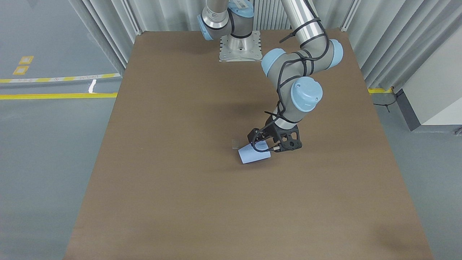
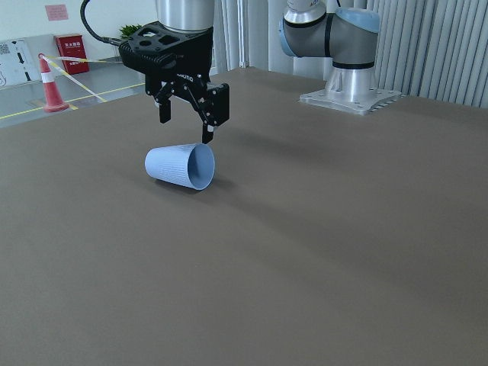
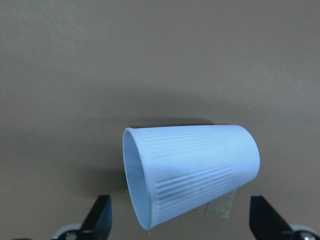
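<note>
A light blue ribbed cup (image 1: 254,155) lies on its side on the brown table (image 1: 216,208); in the left view its open end faces right, and in the wrist view the whole cup (image 3: 195,170) shows with a small clear patch beside it. My black gripper (image 2: 185,127) hangs just above the cup, open, with nothing between its fingers. In the wrist view its two fingertips (image 3: 105,210) stand wide apart below the cup at the lower edge of the picture.
The base of my arm (image 1: 240,51) is mounted at the back of the table, with curtains behind it. The tabletop around the cup is otherwise clear. A traffic cone (image 2: 53,91) stands off the table at the left in the left view.
</note>
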